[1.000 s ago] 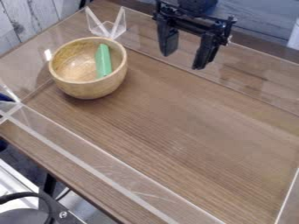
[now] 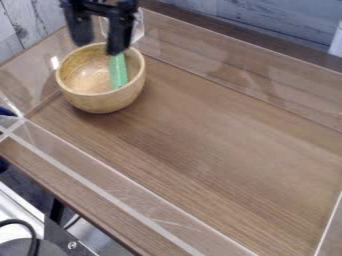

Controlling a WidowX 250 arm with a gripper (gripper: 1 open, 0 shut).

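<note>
My gripper [image 2: 94, 42] is at the top left, a dark blurred shape with its two fingers apart, over the back of a beige round bowl [image 2: 94, 97]. A green elongated object [image 2: 118, 70] stands in the bowl, just below the right-hand finger. The gripper is open; I see nothing held in it.
The wooden floor [image 2: 214, 150] is clear across the middle and right. White wall edges run along the top right. A clear panel edge and a black cable [image 2: 16, 226] lie at the lower left.
My gripper has moved from the upper right leftward to over the bowl. The bowl and green object look unmoved.
</note>
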